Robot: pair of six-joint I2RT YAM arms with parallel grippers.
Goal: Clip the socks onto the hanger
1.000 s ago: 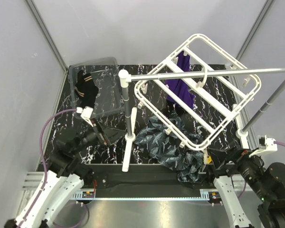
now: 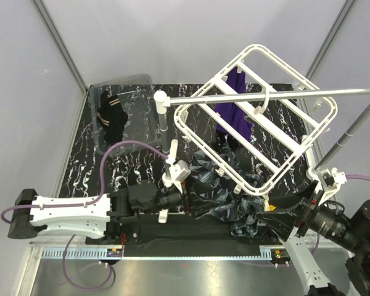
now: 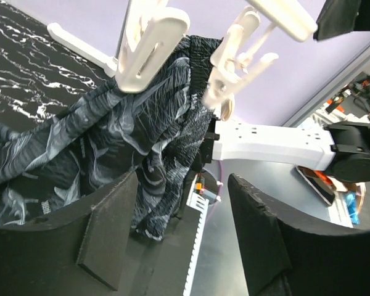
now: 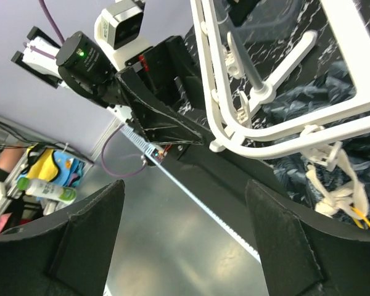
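The white rack-like hanger [image 2: 259, 120] hangs tilted from a grey bar. Black socks with tan stripes [image 2: 113, 118] lie in a clear bin at the back left. My left gripper [image 2: 203, 196] is near the hanger's front left, open and empty, above a dark patterned cloth [image 2: 219, 176]. In the left wrist view, white clips [image 3: 153, 49] hang just ahead of its fingers [image 3: 114, 228]. My right gripper [image 2: 271, 216] is by the hanger's front corner, open and empty. The right wrist view has a clip [image 4: 324, 151] beyond its fingers [image 4: 80, 228], off to the right.
Purple cloth [image 2: 235, 108] hangs below the hanger's back. The clear bin [image 2: 139, 123] stands at the back left. A grey upright post [image 2: 163, 132] with a white foot is close to the left arm. Open table lies between bin and post.
The left arm has swung right from beside the bin to the hanger's front left side. The right gripper moved slightly to the left at the hanger's front corner. The hanger shifted slightly.
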